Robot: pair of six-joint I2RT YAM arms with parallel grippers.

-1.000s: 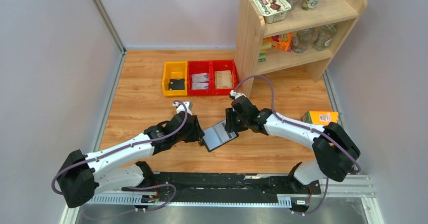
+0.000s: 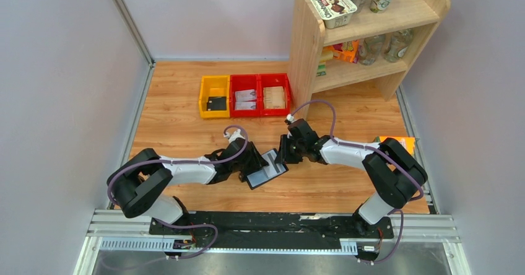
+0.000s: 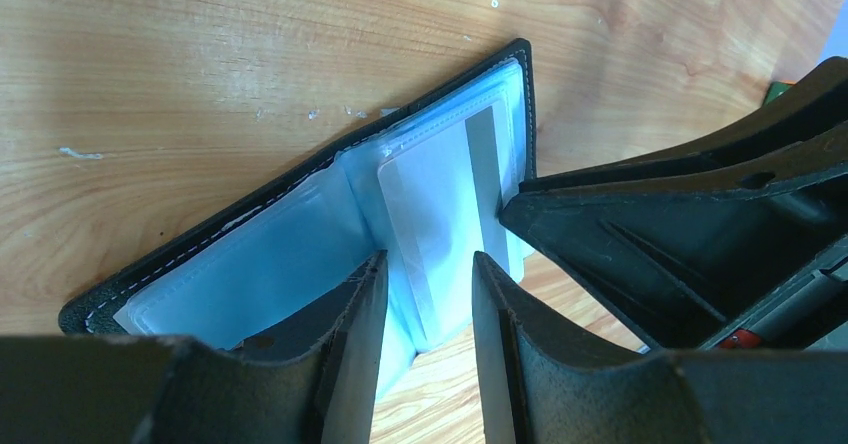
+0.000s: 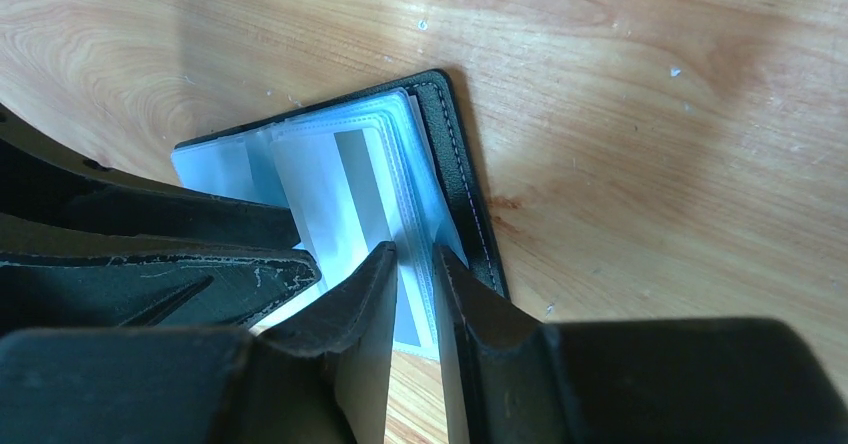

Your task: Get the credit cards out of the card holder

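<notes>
The card holder (image 2: 265,174) lies opened on the table between the arms, dark-edged with bluish clear sleeves. A white card with a grey stripe (image 3: 440,204) sits inside a clear sleeve. My left gripper is open above this card, with nothing held between its fingers. At the other end of the holder, my right gripper has its fingers a small gap apart. The clear sleeve's edge (image 4: 405,179) runs down toward that gap; contact with the fingers cannot be told. Part of the holder is hidden by the grippers in the top view.
Behind the arms stand a yellow bin (image 2: 215,84) with a dark item and two joined red bins (image 2: 260,77) holding cards. A wooden shelf (image 2: 308,58) rises at the back right. An orange box (image 2: 401,142) lies at the right. Table front left is clear.
My left gripper has come right and slightly down, over the holder. The right gripper has shifted slightly, its arm drawing in. The holder has slid a little left and toward the front edge.
</notes>
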